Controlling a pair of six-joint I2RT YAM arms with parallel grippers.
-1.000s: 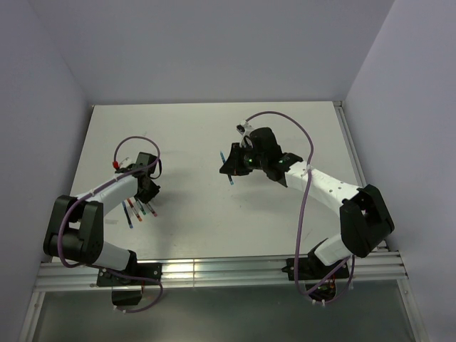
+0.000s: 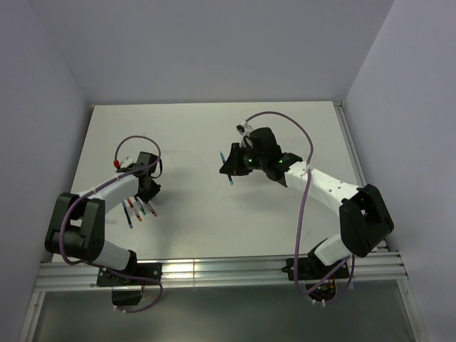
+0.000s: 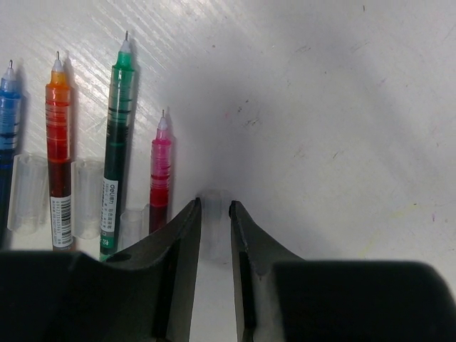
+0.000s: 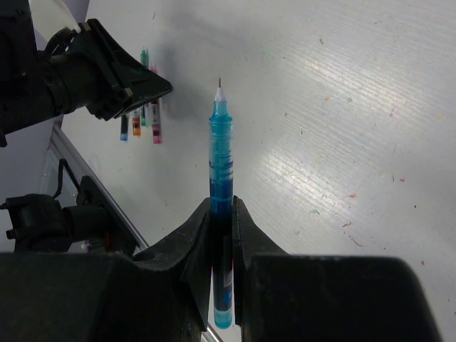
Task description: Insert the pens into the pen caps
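Observation:
My right gripper is shut on a light blue pen, held with its tip pointing away. My left gripper is low over the table, fingers slightly apart around a clear pen cap; whether it grips the cap I cannot tell. Left of it lie a pink pen, green pen, orange pen and dark blue pen, tips pointing away, with further clear caps between them.
The white table is bare in the middle and at the back. Metal rails run along the front edge, and walls stand at the sides and back.
The left arm has shifted very slightly in the top view. The right gripper and its light blue pen have not visibly moved.

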